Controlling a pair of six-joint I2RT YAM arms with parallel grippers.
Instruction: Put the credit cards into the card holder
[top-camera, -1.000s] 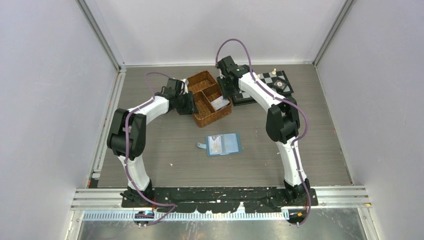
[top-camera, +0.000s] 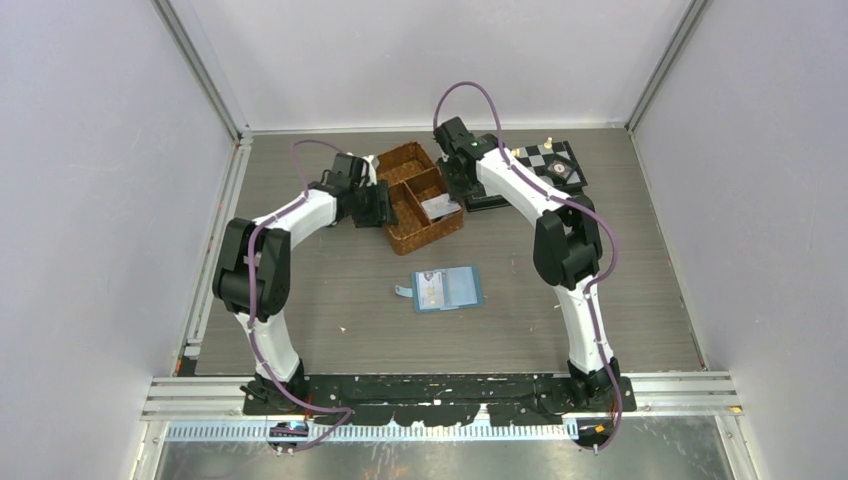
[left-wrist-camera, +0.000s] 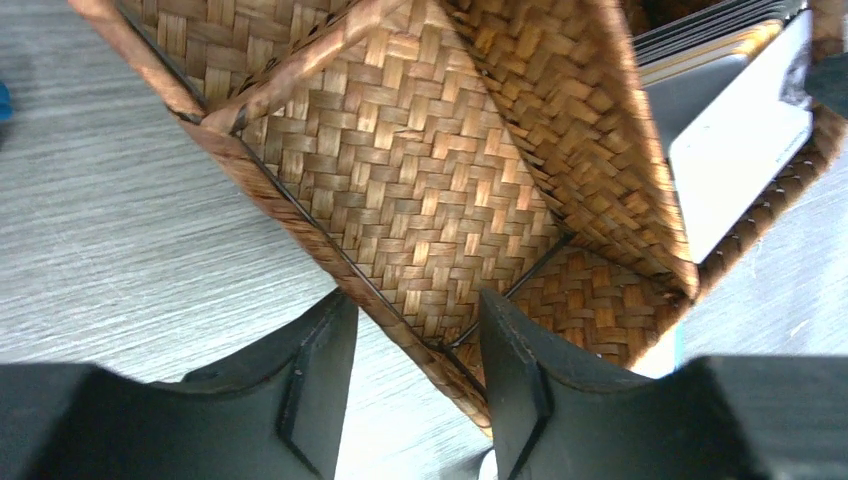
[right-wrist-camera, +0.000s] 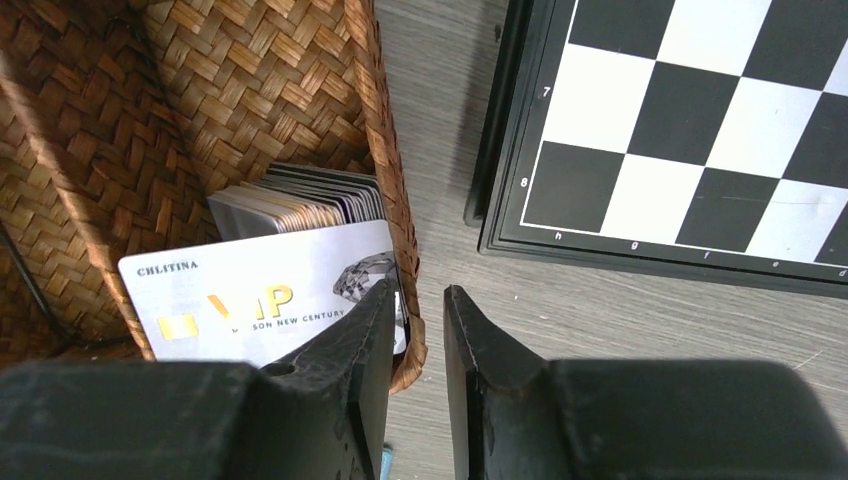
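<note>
A white VIP card (right-wrist-camera: 260, 290) lies tilted at the near end of a compartment in the woven basket (top-camera: 425, 236). Behind it, a stack of cards (right-wrist-camera: 300, 198) stands on edge. My right gripper is partly open over the basket's right wall, by the white card's right end; nothing shows held between its fingers. At the basket's left side, my left gripper is shut on the basket's rim (left-wrist-camera: 340, 262). The light blue card holder (top-camera: 462, 287) lies spread flat on the table in front of the basket, with a pale printed sheet on its left half.
A chessboard (right-wrist-camera: 640, 150) with a few small pieces lies right of the basket, close to my right gripper. The basket's other compartments look empty. Bare table (top-camera: 370, 330) surrounds the card holder.
My right gripper has shifted slightly to the right and forward at the basket's right side. The left arm, the basket and the card holder look almost unchanged.
</note>
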